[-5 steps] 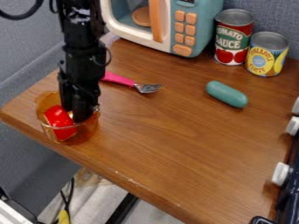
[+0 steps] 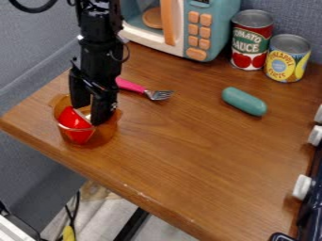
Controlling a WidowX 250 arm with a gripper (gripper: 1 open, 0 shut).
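The black gripper [image 2: 94,104] reaches down into an amber see-through container [image 2: 78,134] at the left edge of the wooden table. A red object [image 2: 73,120] lies inside that container, just below the fingers. Whether the fingers hold anything is hidden by the container and the gripper's own body. A pink-handled fork [image 2: 156,94] lies just behind, to the right. A teal cylinder [image 2: 244,102] lies farther right.
A toy microwave [image 2: 201,28], a tomato can [image 2: 250,42] and a yellow can [image 2: 288,58] stand at the back. A dark appliance [image 2: 310,205] with white knobs lines the right edge. The table's middle and front are clear.
The gripper has shifted slightly to the right and back, moving the container with it, and the red object appears tilted differently. The other things have stayed in place.
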